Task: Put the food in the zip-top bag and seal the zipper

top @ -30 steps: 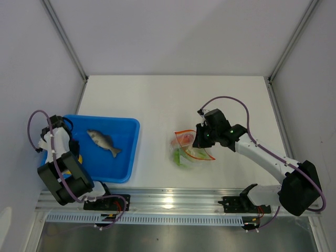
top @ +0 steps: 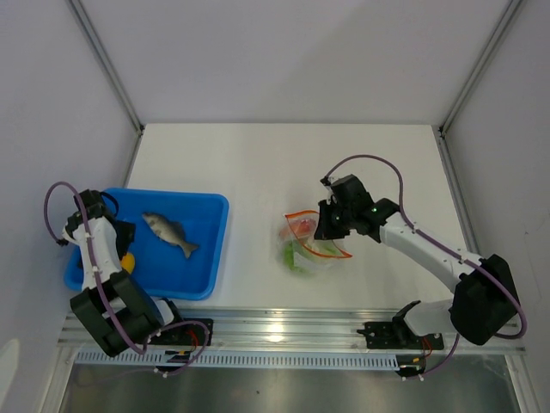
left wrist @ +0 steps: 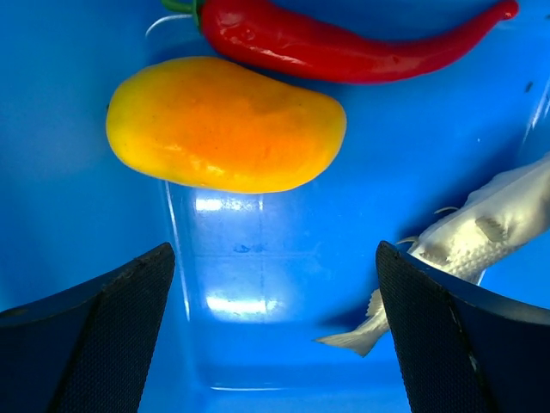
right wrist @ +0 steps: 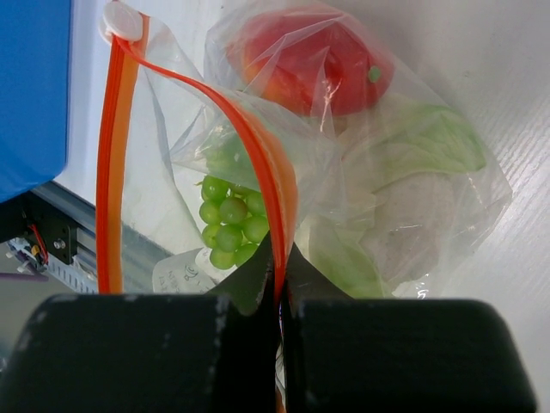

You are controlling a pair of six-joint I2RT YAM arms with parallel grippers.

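My left gripper hangs open over the blue tray (top: pixel 218 249), nothing between its fingers. Past its fingertips, in the left wrist view, lie a yellow-orange mango (left wrist: pixel 228 125) and a red chili pepper (left wrist: pixel 344 43). A grey fish (top: pixel 169 233) lies in the tray, its tail close to the right finger in the left wrist view. On the table, the clear zip bag (top: pixel 296 258) has its orange-edged mouth gaping. My right gripper is shut on one orange edge of it. Inside show a red fruit (right wrist: pixel 314 60), green grapes (right wrist: pixel 230 219) and something pale and green.
White table surface (top: pixel 258 163) is clear behind the bag and between bag and tray. The left wall (top: pixel 51 103) stands close to the left arm. A metal rail (top: pixel 275 323) runs along the front edge.
The left arm has shifted slightly, its elbow part moving toward the front and a little right, while its gripper stays over the tray's left side. Bag and right arm are nearly unchanged.
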